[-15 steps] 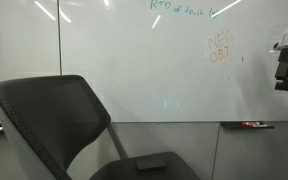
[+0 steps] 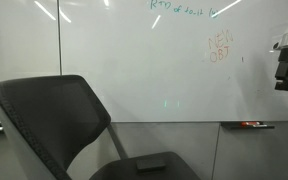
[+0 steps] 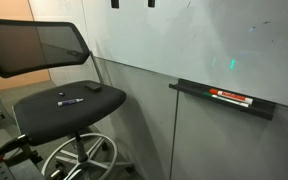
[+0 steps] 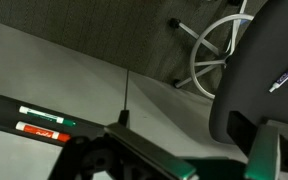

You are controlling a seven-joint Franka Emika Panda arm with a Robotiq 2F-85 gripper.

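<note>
My gripper is open, its fingers [image 4: 174,164] apart and nothing visible between them. In exterior view 1 the gripper [image 2: 285,82] hangs at the right in front of the whiteboard [image 2: 144,70]. Two dark fingertips [image 3: 115,4] show well separated at the top of exterior view 2. A capped marker [image 3: 70,102] lies on the seat of the black chair [image 3: 59,115], with a dark block [image 3: 93,86] and a small dark item [image 3: 61,94] near it. A red marker [image 4: 42,132] and a green-marked white marker [image 4: 46,115] rest in the board tray [image 4: 79,127].
The chair's mesh back [image 2: 54,115] rises at the left in exterior view 1. Its round foot ring [image 4: 194,70] stands over the dark floor [image 4: 114,30]. Grey wall panels [image 3: 214,135] lie below the board, which carries green and orange writing [image 2: 221,47].
</note>
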